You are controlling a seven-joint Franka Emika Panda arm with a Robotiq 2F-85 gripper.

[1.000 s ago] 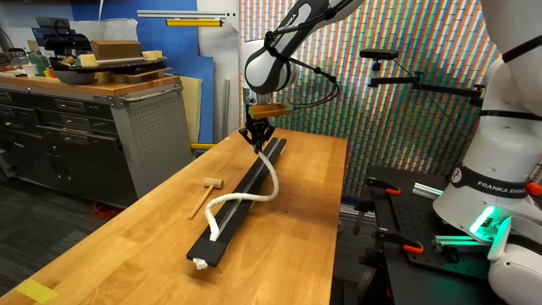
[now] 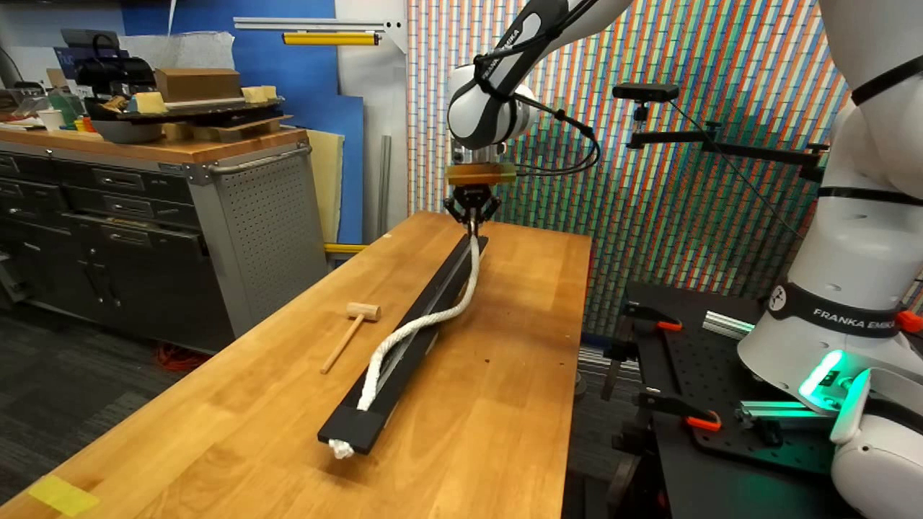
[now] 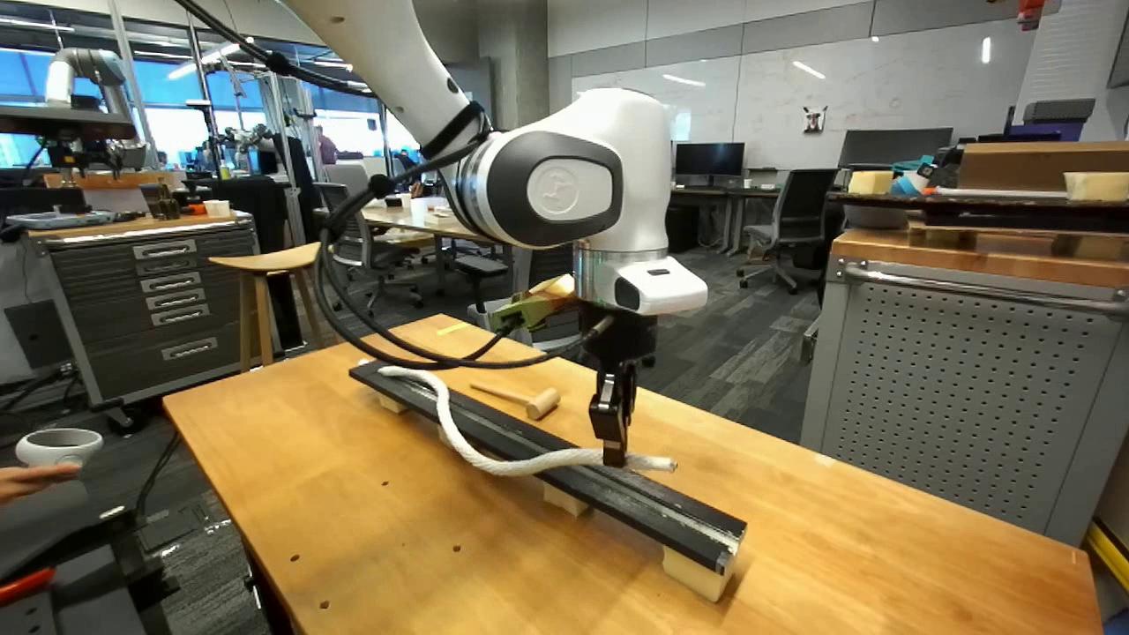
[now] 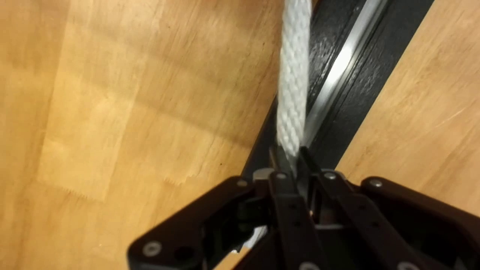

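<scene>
A white rope (image 2: 421, 324) runs in a loose curve along a long black grooved rail (image 3: 518, 428). At the near end in exterior view 1, the rope passes through the rail, with a frayed knot (image 2: 341, 448) sticking out past it. My gripper (image 3: 615, 457) is shut on the rope close to its free end (image 3: 658, 464), above the rail's far half. In the wrist view, the rope (image 4: 293, 81) leads up from between the fingertips, crossing the groove (image 4: 340, 63) at an angle. Mid-length, the rope bows out over the rail's side.
A wooden mallet (image 2: 352, 331) lies on the table (image 2: 502, 415) beside the rail. Small pale blocks (image 3: 695, 575) hold the rail off the tabletop. The table is bare on the robot base's side of the rail.
My gripper has moved away toward the rail's far end and to the right in exterior view 1, drawing the rope along. The rope's bends have become straighter.
</scene>
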